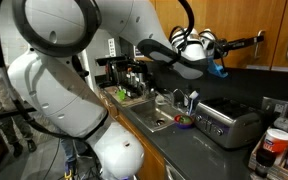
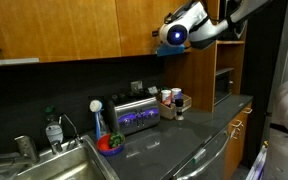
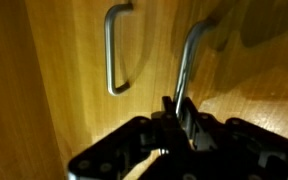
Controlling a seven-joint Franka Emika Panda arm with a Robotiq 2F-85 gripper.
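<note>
In the wrist view my gripper is shut on a curved metal cabinet handle [image 3: 187, 66], whose upper end runs to the wooden door. A second handle [image 3: 111, 50] is fixed to the neighbouring door on the left, untouched. Exterior view 1 has the gripper [image 1: 260, 38] up against the upper cabinet [image 1: 239, 20] at the top right. The cabinet doors look closed. From exterior view 2 the arm [image 2: 189, 28] reaches up to the cabinet front [image 2: 139, 28], and its fingers are hard to make out there.
Below, a toaster [image 1: 222, 122] stands on the dark counter [image 1: 199, 154], beside a box holding cups [image 2: 167, 97]. A colourful bowl [image 2: 110, 144] and the sink [image 2: 74, 165] lie to the left. The counter's front part is clear.
</note>
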